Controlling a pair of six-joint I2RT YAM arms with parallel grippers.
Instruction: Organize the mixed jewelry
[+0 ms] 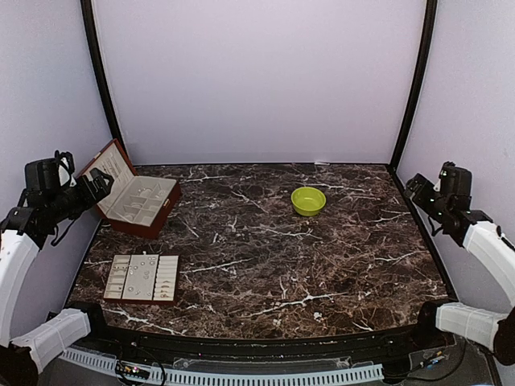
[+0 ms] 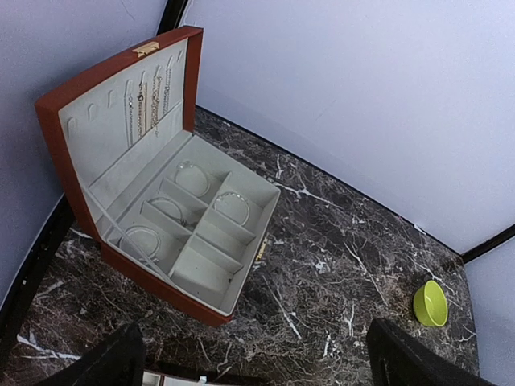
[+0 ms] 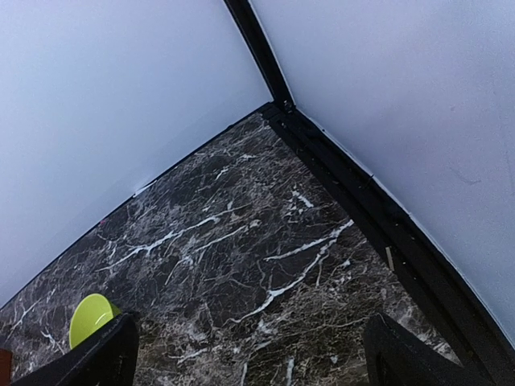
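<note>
An open brown jewelry box (image 1: 161,217) stands at the back left, its compartmented interior (image 2: 205,272) holding several bracelets, with chains (image 2: 155,96) hanging inside the lid. In front of it a flat tray (image 1: 140,281) carries small pieces of jewelry, probably rings and earrings, too small to tell. A green bowl (image 1: 307,201) sits right of centre, toward the back. My left gripper (image 1: 96,185) is raised at the left above the table, open, its fingers low in the left wrist view. My right gripper (image 1: 418,186) is raised at the right edge, open and empty.
The marble table (image 1: 265,265) is mostly clear in the middle, front and right. White walls with dark edge strips (image 3: 346,185) enclose the back and both sides, close beside each arm.
</note>
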